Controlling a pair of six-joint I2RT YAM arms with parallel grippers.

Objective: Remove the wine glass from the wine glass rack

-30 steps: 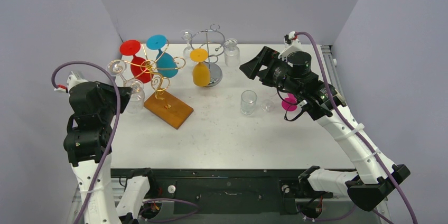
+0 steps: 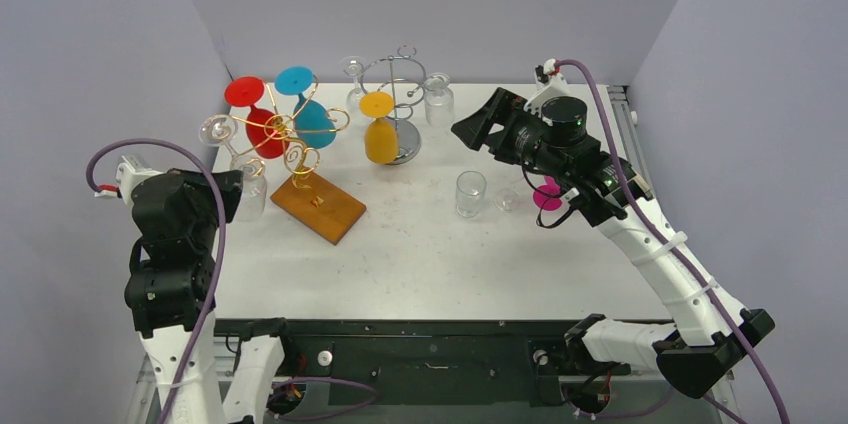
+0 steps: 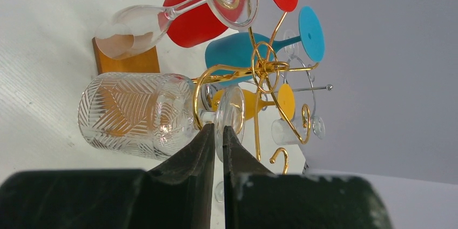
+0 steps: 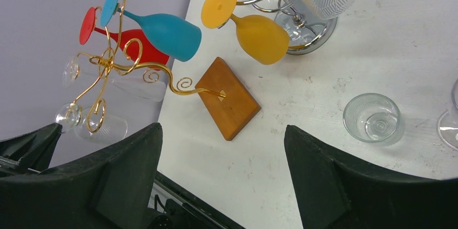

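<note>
The gold rack [image 2: 281,128] on its wooden base [image 2: 318,206] holds clear, red and blue glasses upside down. In the left wrist view my left gripper is shut on the foot of a patterned clear glass [image 3: 129,110], whose stem still lies within a gold hook. A plain clear glass [image 3: 129,32] hangs above it. My right gripper is apart from the rack, over the table's right side, open with nothing seen between its fingers.
A chrome rack [image 2: 400,144] with yellow and clear glasses stands at the back centre. A tumbler [image 2: 470,194], a standing stemmed clear glass and a pink glass [image 2: 547,194] are at the right. The front centre is clear.
My left arm has shifted slightly with the glass at the rack's left, its hose and wrist moving a little. The right arm is nearly unchanged.
</note>
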